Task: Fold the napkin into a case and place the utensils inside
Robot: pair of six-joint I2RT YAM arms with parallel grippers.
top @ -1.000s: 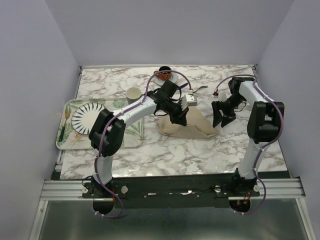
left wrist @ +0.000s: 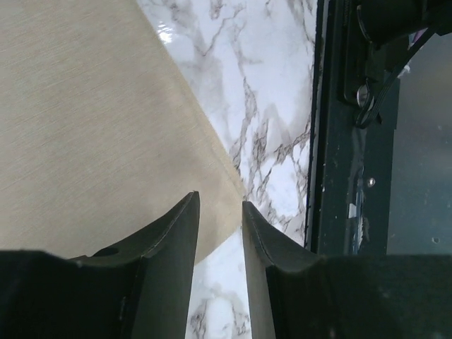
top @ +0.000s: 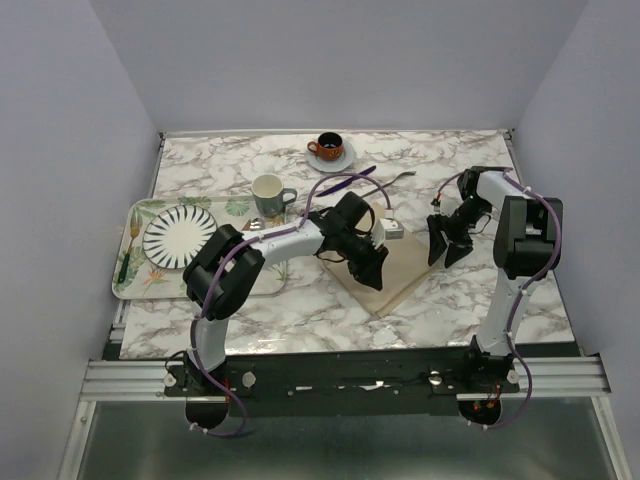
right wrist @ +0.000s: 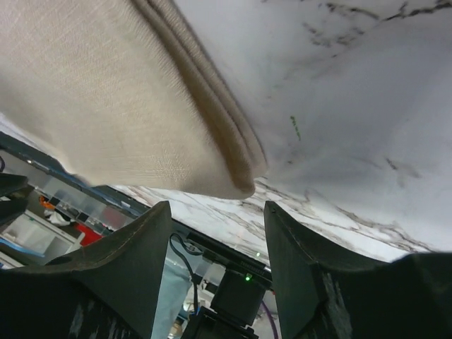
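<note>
The beige napkin (top: 385, 285) lies spread flat near the table's front centre, with a doubled edge along its right side in the right wrist view (right wrist: 212, 134). My left gripper is open over the napkin's near corner, nothing between its fingers. My right gripper stands part open above the napkin's right corner, empty. A knife (top: 335, 187) and a slim metal utensil (top: 400, 178) lie behind the napkin; more cutlery (top: 255, 223) is partly visible on the tray's right side.
The floral tray (top: 140, 285) with a striped plate (top: 180, 236) and fork (top: 131, 240) is at left. A grey mug (top: 268, 195) and a cup on a saucer (top: 330, 146) stand behind. Marble is clear along the front edge and back right.
My left gripper has moved toward the front edge, and the napkin's near part now lies spread out flatter toward the front. The right gripper has shifted slightly forward.
</note>
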